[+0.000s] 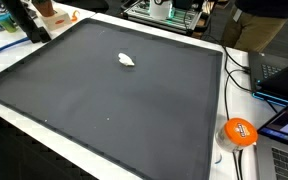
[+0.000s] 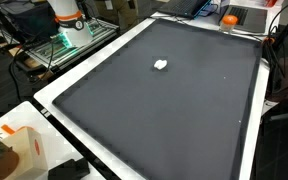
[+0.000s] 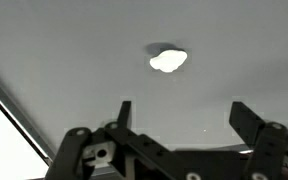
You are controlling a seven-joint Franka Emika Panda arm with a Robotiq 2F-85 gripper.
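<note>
A small white object [image 1: 126, 59] lies on the dark grey mat [image 1: 104, 110], toward its far side in exterior view 1. The same white piece [image 2: 160, 64] shows left of the mat's middle in exterior view 2. From the wrist view, the white object [image 3: 168, 61] rests on the grey surface beyond my fingertips, a soft shadow beside it. My gripper stands open, its two black fingers wide apart and nothing between them. I cannot make out the gripper in either exterior view.
An orange-topped round item [image 1: 237, 134] and laptops [image 1: 276, 80] stand along the right side in exterior view 1. Cables run there too. An orange-and-white box [image 2: 22, 150] sits at the near left in exterior view 2. Most of the mat is bare.
</note>
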